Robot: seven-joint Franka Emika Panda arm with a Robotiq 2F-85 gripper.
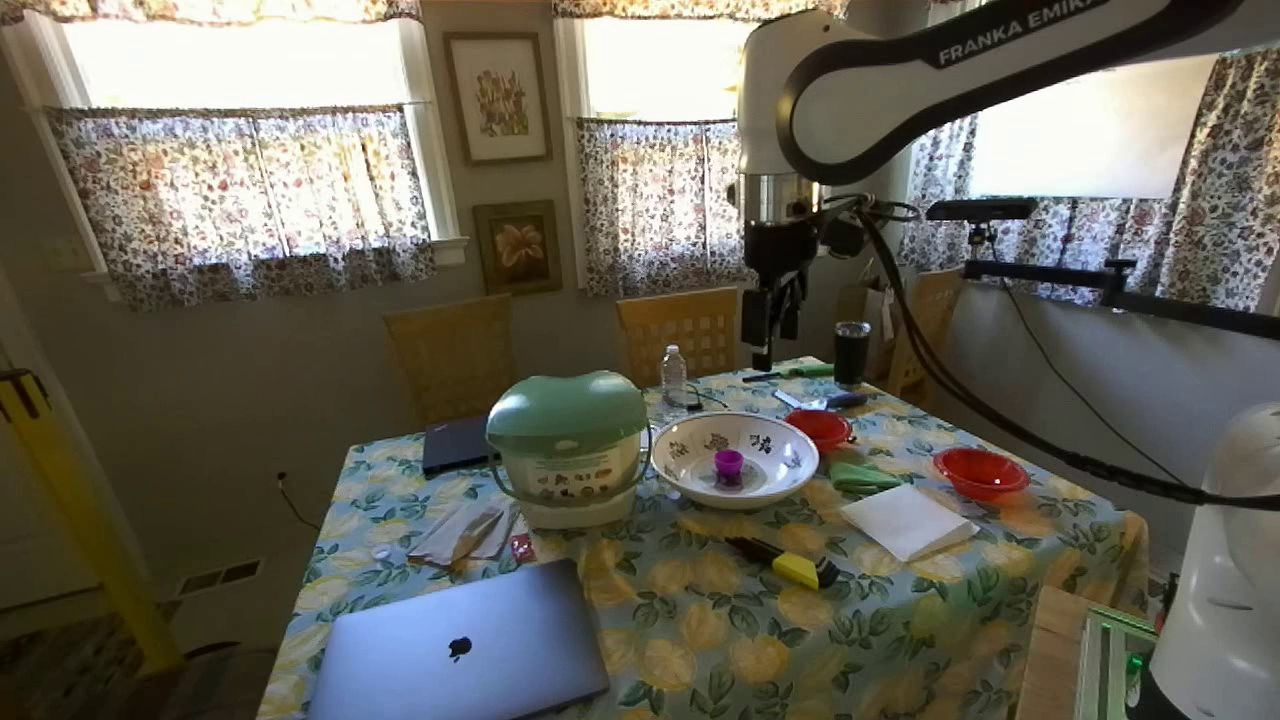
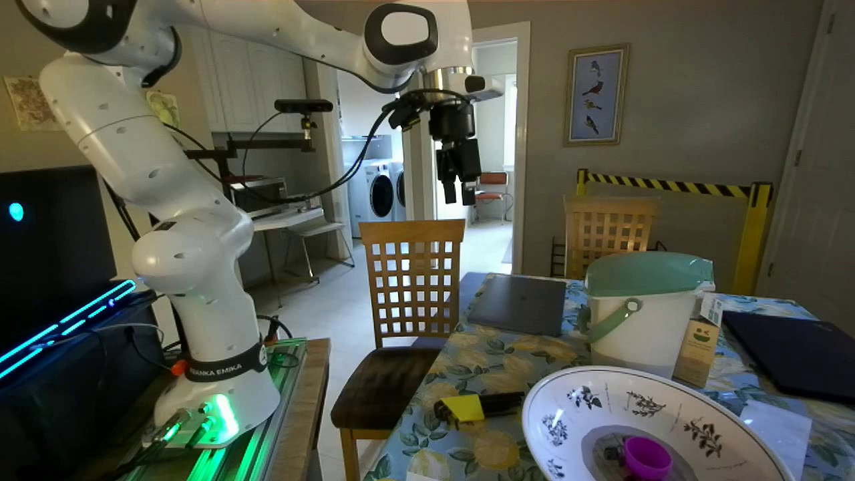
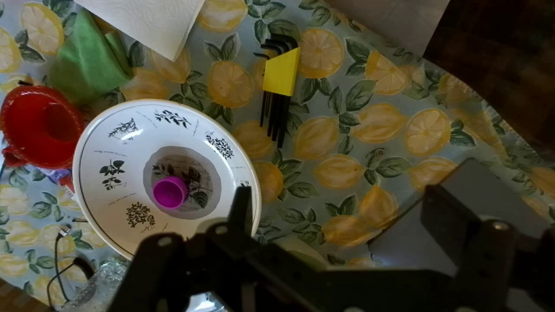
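Observation:
My gripper (image 1: 774,348) is open and hangs in the air above the table, with nothing between its fingers. In the wrist view its dark fingers (image 3: 240,208) stand wide apart, one of them overlapping the rim of a large white bowl (image 3: 99,151) with dark plant drawings. Inside that bowl, near its middle, rests a small purple cup (image 3: 170,192). Beside the bowl lies a yellow holder of black hex keys (image 3: 281,73). A green cloth (image 3: 88,62) and a red bowl (image 3: 41,127) are on the bowl's other side.
A tall bin with a green lid (image 1: 570,420) stands beside the white bowl. A silver laptop (image 1: 462,648) lies at the front left. Farther right are a second red bowl (image 1: 981,474) and a white paper towel (image 1: 909,522). A water bottle (image 1: 673,374) and dark tumbler (image 1: 851,354) stand behind.

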